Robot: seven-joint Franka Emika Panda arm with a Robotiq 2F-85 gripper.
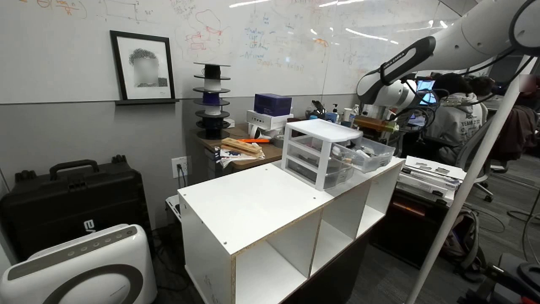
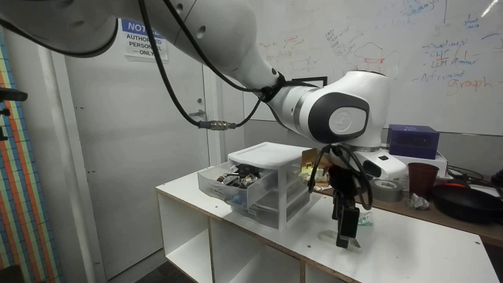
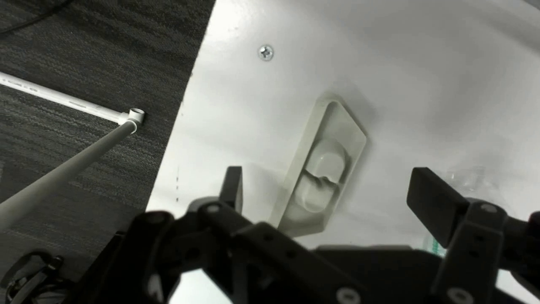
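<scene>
A pale, shallow long piece with slanted ends [image 3: 346,124] lies on the white cabinet top [image 2: 415,254]. Two rounded lumps sit in its hollow. In the wrist view my gripper is open, one finger on each side of the piece, with gaps showing between it and both fingertips. Exterior view 2 has the gripper [image 2: 347,236] pointing down just over the piece, partly covering it. Some clear plastic with a green mark [image 2: 365,217] rests behind the fingers. From exterior view 1, the drawer unit hides the fingers.
Beside the gripper stands a white drawer unit [image 2: 283,193]; its pulled-out top drawer [image 2: 226,191] holds assorted small parts. A side table behind carries a dark red cup [image 2: 421,179], a tape roll [image 2: 387,191] and a black pan [image 2: 464,203]. The cabinet's right end is bare.
</scene>
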